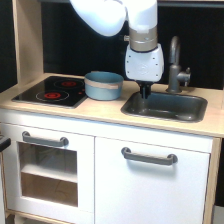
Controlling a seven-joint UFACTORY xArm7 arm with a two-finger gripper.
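My arm (142,35) reaches down from the top centre to the toy kitchen. Its black gripper (144,90) is low over the left side of the dark sink (177,107), just right of a blue-grey pot (103,88). The fingers are small and dark against the sink, so I cannot tell their state or whether anything is between them.
A black hob (51,94) with red rings lies left of the pot. A tall tap (174,62) stands behind the sink. Below are white cabinet doors (150,175) with grey handles, and an open shelf at lower left.
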